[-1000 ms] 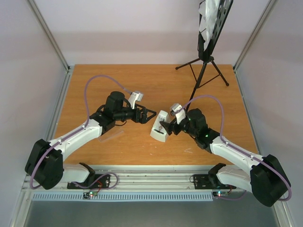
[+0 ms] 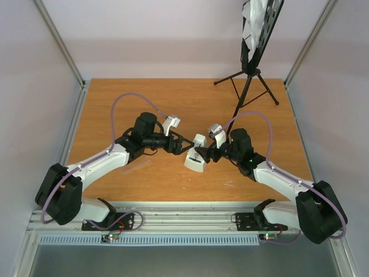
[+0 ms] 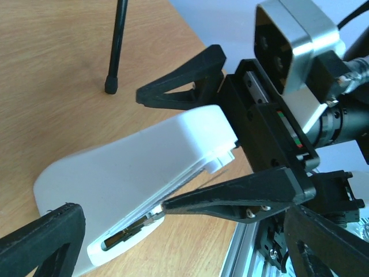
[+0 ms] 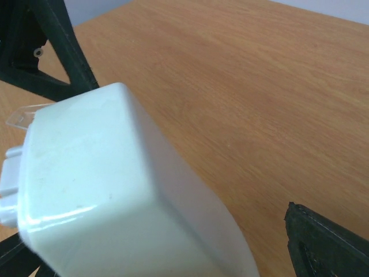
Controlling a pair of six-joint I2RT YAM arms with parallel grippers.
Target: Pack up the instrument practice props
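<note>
A white tapered case with a dark slot, much like a metronome, stands mid-table between my two grippers. My open left gripper is at its upper left; its fingers flank the case in the left wrist view. My right gripper is also open, its fingers on either side of the white case, the lower one at the slot. Up close in the right wrist view, the case fills the lower left, with a left-gripper finger by its top. Contact is hard to tell.
A black music stand holding white sheets rises at the back right, its legs spread on the table. Faint thin clear pieces lie at the left, with small light strips at the right. The back left is free.
My left gripper has moved slightly right and toward the front, closer to the white case. The case has shifted slightly right. My right gripper is nearly where it was.
</note>
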